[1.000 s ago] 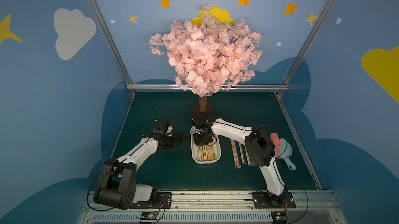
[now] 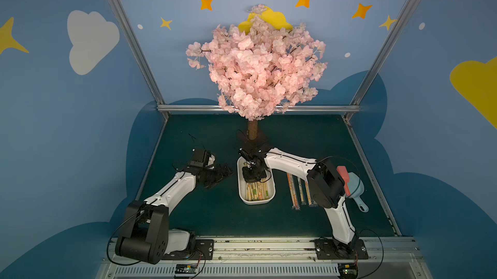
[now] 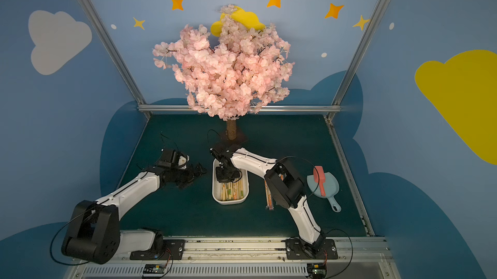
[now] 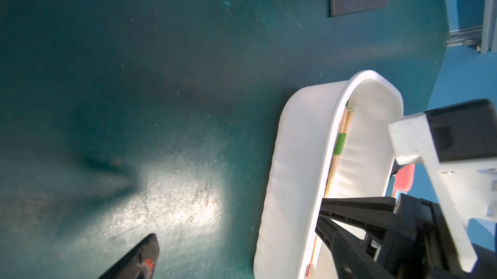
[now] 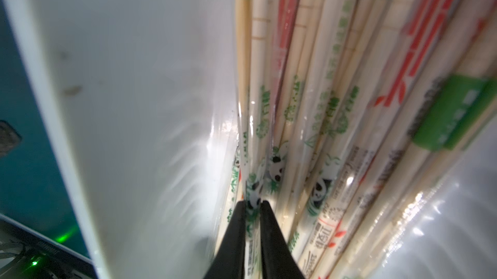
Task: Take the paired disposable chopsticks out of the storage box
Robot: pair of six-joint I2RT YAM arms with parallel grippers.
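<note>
Wrapped chopstick pairs [image 5: 331,139] lie side by side in the white storage box [image 2: 240,188], some printed with pandas, others with green or red bands. My right gripper is down inside the box. Its two dark fingertips sit close together on either side of a thin panda-printed pair [image 5: 256,123] near the box's left wall; whether they grip it cannot be told. To the left of the box, my left gripper [image 2: 228,169] stands open above the table with nothing in it. From overhead the right arm covers the back part of the box.
Several wrapped chopstick pairs [image 2: 292,191] lie on the table right of the box, partly under the right arm. Farther right are a light blue dustpan [image 3: 331,185] and a red brush [image 3: 319,175]. A blossom tree [image 2: 252,129] stands behind the box. The front table is clear.
The right arm has shifted very slightly to the right, its gripper staying in the box. No clear change shows in the left arm, the box or the chopsticks.
</note>
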